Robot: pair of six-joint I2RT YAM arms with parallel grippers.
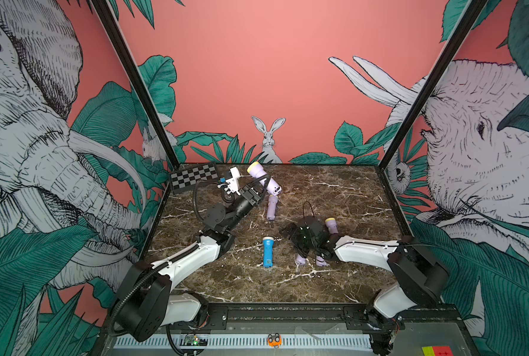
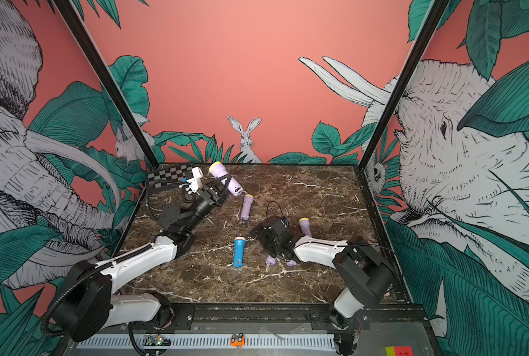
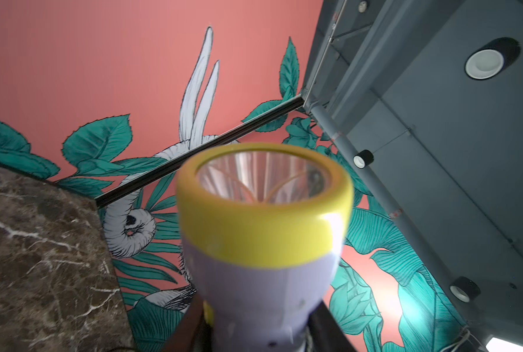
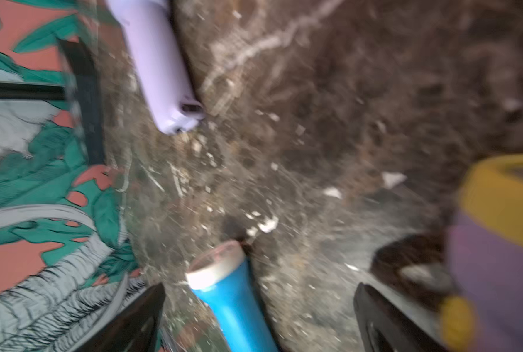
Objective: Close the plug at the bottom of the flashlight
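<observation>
A lilac flashlight with a yellow head ring (image 1: 263, 176) is raised over the back of the table, tilted. My left gripper (image 2: 219, 188) is shut on its body, and in the left wrist view the yellow rim (image 3: 261, 228) of the flashlight fills the middle. Its tail end (image 1: 274, 188) points down and to the right; whether the plug there is closed is too small to tell. My right gripper hangs low over the table, open, away from the held flashlight, with nothing gripped between its fingers.
A blue flashlight (image 1: 268, 252) lies front centre. Another lilac flashlight (image 1: 271, 207) lies behind it, and two more, including one with a yellow top (image 1: 331, 225), lie partly under my right arm. A checkered board (image 1: 193, 177) sits back left. The back right is clear.
</observation>
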